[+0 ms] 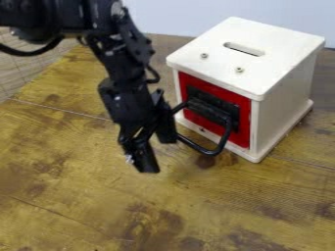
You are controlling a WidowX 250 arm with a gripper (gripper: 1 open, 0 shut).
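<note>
A white wooden box (272, 61) with a slot in its top, two small knobs and a red front panel (199, 83) stands at the right. A black fixture with a looped handle (222, 139) projects from that panel toward the lower left. My black gripper (147, 149) hangs left of the box, pointing down above the wooden table, beside the handle's lower end. It is slightly blurred, and whether its fingers are open or shut is unclear.
The wooden table (78, 196) is bare across the left and front. A pale wall is behind the box, and a lighter tiled surface shows at the upper left beyond the table's edge.
</note>
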